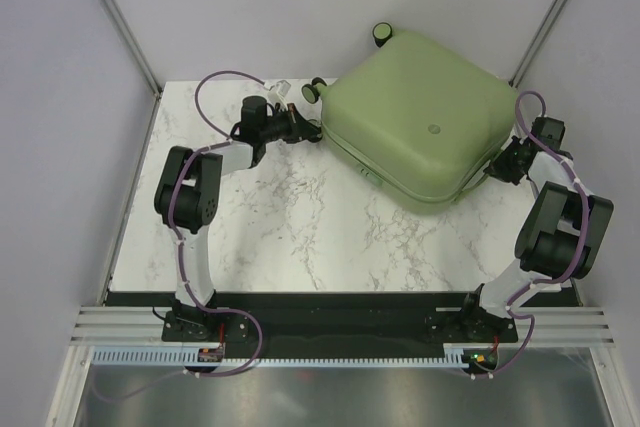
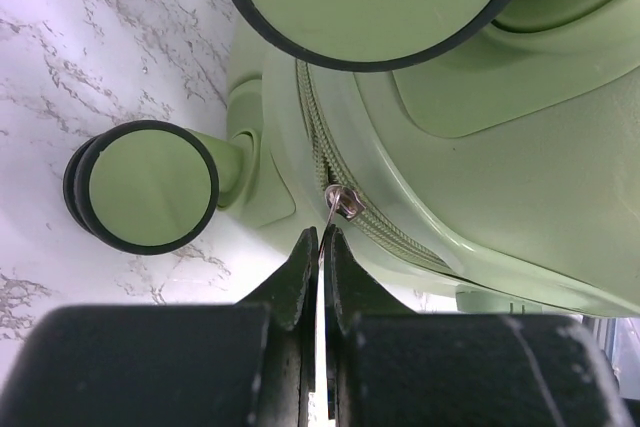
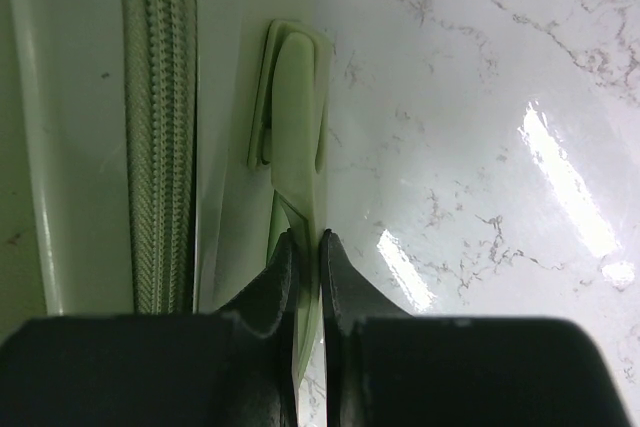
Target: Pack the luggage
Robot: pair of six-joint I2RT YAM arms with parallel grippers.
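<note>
A green suitcase [image 1: 420, 107] with wheels lies closed across the right half of the table. At its left end my left gripper [image 1: 305, 129] is shut at a zipper pull [image 2: 342, 199]; in the left wrist view the thin metal tab [image 2: 330, 213] runs into the fingertips of my left gripper. At the suitcase's right side my right gripper has its fingertips on the green strap handle [image 3: 295, 117], which passes between them beside the zipper band [image 3: 160, 127].
The marble table [image 1: 230, 237] is clear at the left and front. Walls stand close at the back and sides, the right arm near the right one. Wheels [image 2: 145, 187] stick out beside the left gripper.
</note>
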